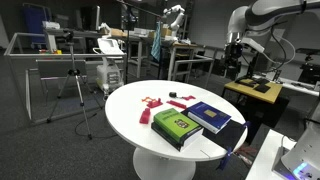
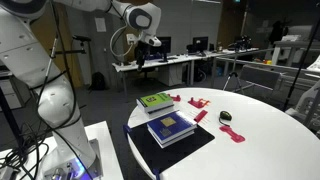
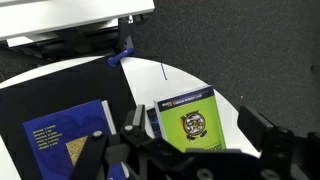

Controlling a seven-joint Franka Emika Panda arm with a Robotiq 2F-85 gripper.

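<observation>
My gripper hangs well above the round white table, over by the robot's side and clear of everything on it. From the second exterior view the gripper is small and dark; its fingers cannot be made out. A green book lies on the table, with a blue edge showing beside it in the wrist view. Near it, a blue book with a gold square on its cover lies on a black mat. The dark gripper parts cover the lower middle of the wrist view.
Several red pieces lie around the table, among them a long red piece. Close by is a small black round object. A blue fixture sits at the table's edge. The white tabletop has free room beyond the books.
</observation>
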